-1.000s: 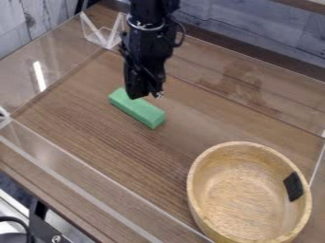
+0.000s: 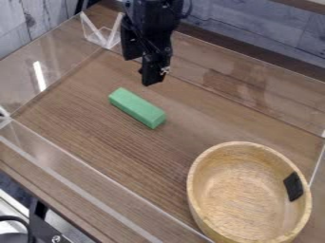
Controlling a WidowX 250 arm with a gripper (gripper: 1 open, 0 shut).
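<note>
My black gripper (image 2: 150,68) hangs over the upper middle of the wooden tray, above and behind a green block (image 2: 137,108) that lies flat on the wood, apart from it. The fingers point downward and look open, with nothing visible between them.
A cream round bowl (image 2: 248,195) with a black patch on its rim fills the lower right. The tray's wooden floor (image 2: 89,142) is clear at left and upper right. Clear plastic pieces show at the top left and left edge.
My gripper has moved up in the view, away from the green block, which is now fully uncovered. The block and bowl have not moved.
</note>
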